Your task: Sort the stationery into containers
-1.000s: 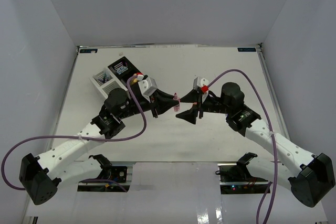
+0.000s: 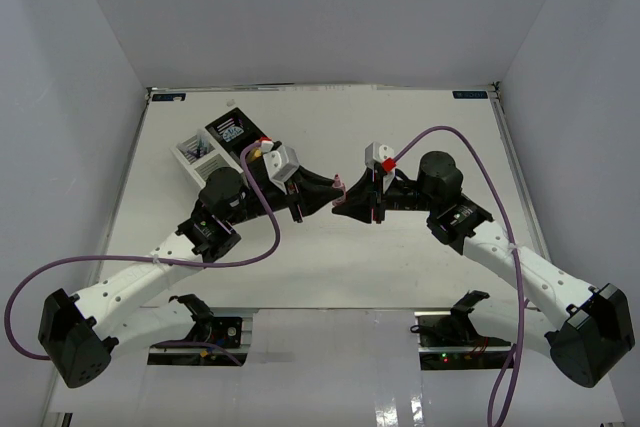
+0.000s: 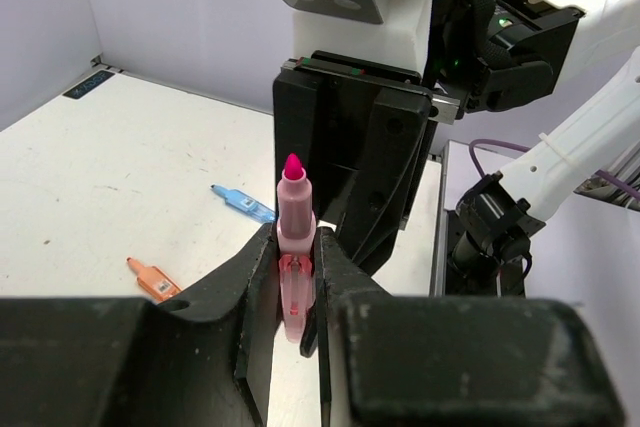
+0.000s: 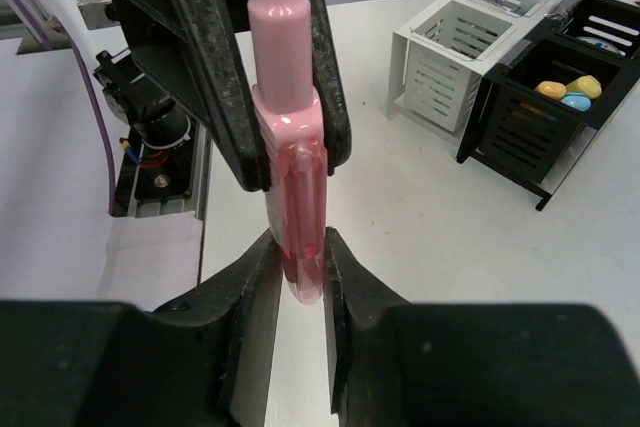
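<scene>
A pink marker (image 2: 339,190) stands upright in mid-air between my two grippers, tip up. My left gripper is shut on it, and my right gripper is shut on it from the opposite side. A blue marker (image 3: 240,202) and an orange marker (image 3: 152,277) lie on the white table in the left wrist view.
A white container (image 4: 440,77) with clear items and a black container (image 4: 520,137) holding yellow and blue pieces stand at the back left of the table. The table's front centre is clear.
My right gripper has moved slightly toward the pink marker and its fingers have closed on it. The left arm has stayed nearly still.
</scene>
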